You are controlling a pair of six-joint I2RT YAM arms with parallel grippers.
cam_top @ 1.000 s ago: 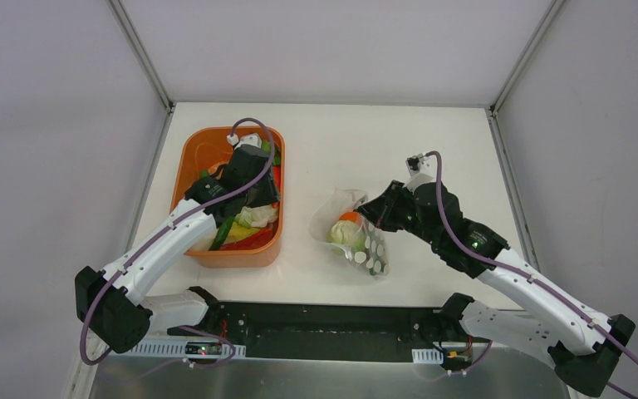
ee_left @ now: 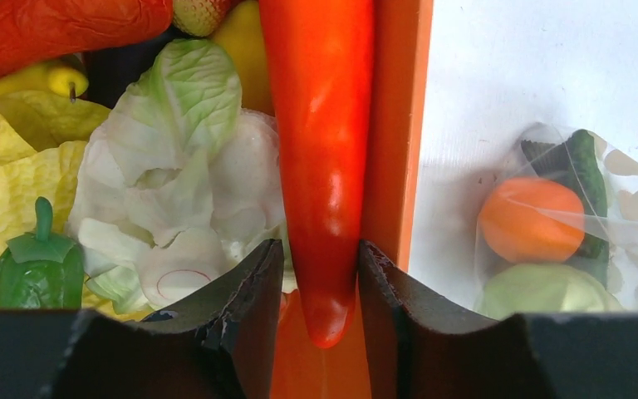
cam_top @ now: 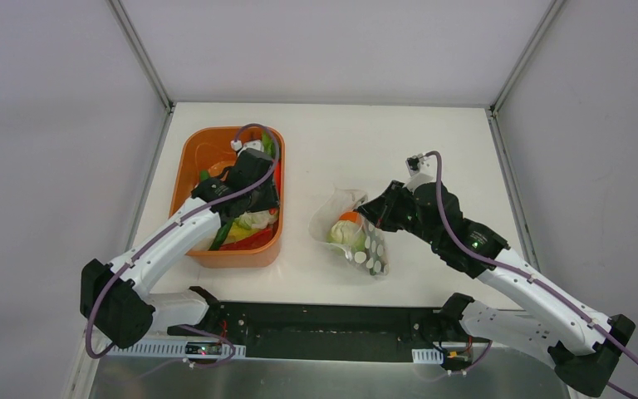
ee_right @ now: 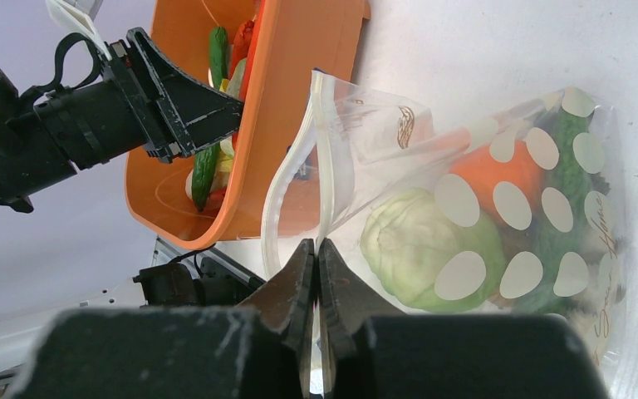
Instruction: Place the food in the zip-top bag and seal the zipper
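Over the orange bin, my left gripper is shut on a long red pepper, holding it near its tip beside the bin's right wall. My right gripper is shut on the zipper edge of the clear zip top bag, holding its mouth up. Inside the bag, on the table, are a cabbage-like ball, an orange item and a green cucumber-like item.
The bin holds lettuce, a green pepper, yellow leaves and other food. The white table is clear behind and right of the bag.
My left arm has shifted slightly to the right over the bin. The right arm and bag look unchanged.
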